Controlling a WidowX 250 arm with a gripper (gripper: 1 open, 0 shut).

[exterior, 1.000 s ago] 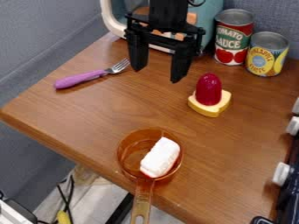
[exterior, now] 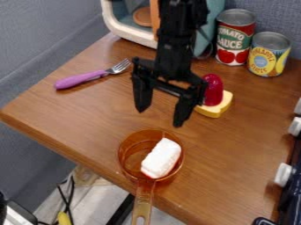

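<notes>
The black gripper (exterior: pixel 160 99) hangs over the middle of the wooden table, open, with nothing seen between its fingers. It is in front of a red oval object (exterior: pixel 214 89) on a yellow block (exterior: pixel 216 109), partly hiding both. A copper pan (exterior: pixel 133 156) at the front holds a white block (exterior: pixel 163 158). A fork with a purple handle (exterior: pixel 84 77) lies at the back left.
A tomato can (exterior: pixel 234 39) and a yellow can (exterior: pixel 268 57) stand at the back right, beside a pale teal appliance (exterior: pixel 119 19). A dark object with white knobs (exterior: pixel 286 193) lines the right edge. The table's front left part (exterior: pixel 77 114) is clear.
The gripper has come down and toward the front, to beside the red object and yellow block, which it now partly hides. The other things have stayed in place.
</notes>
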